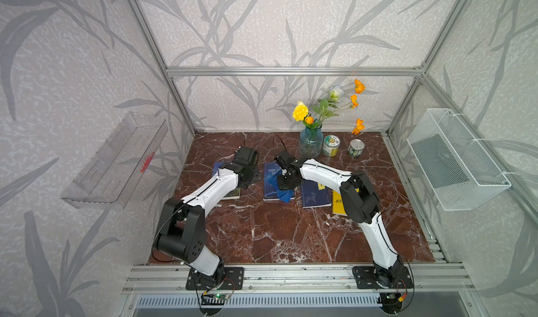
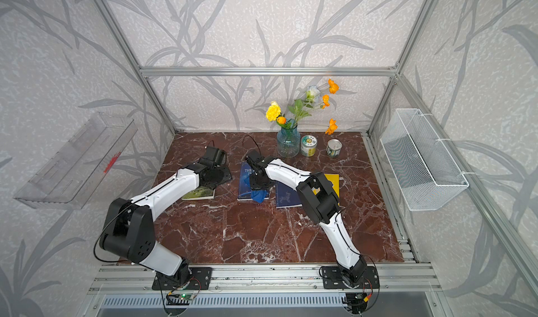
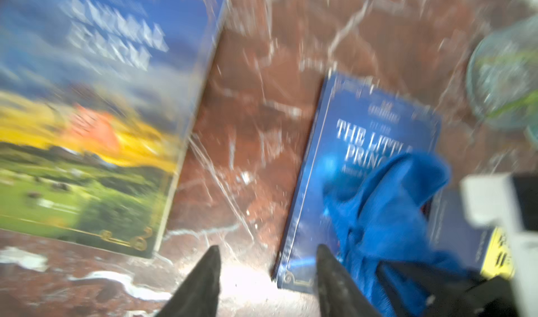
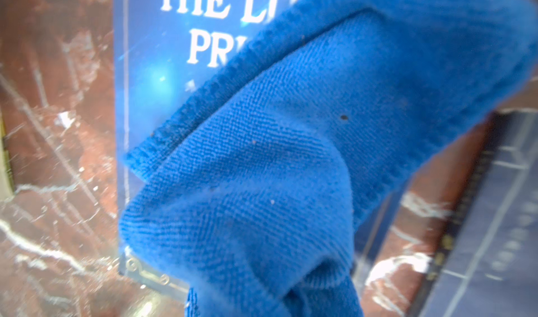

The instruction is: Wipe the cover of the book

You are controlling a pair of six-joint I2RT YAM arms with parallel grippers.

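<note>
The blue book titled "The Little Prince" (image 3: 305,221) lies flat on the marbled table. Over its lower right cover hangs a crumpled blue cloth (image 4: 252,176), which hides part of the title. My right gripper (image 1: 284,187) is above this book, shut on the cloth; its fingertips are hidden by the cloth in its own wrist view. To the left, my left gripper hovers between two books with its fingers apart and nothing between them. The "Animal Farm" book (image 3: 106,98) lies below and left of it.
Right of the blue book are a dark blue book (image 1: 315,198) and a yellow book (image 1: 338,205). A glass flower vase (image 1: 310,143) and two cans (image 1: 331,145) stand at the back. The front of the table is clear.
</note>
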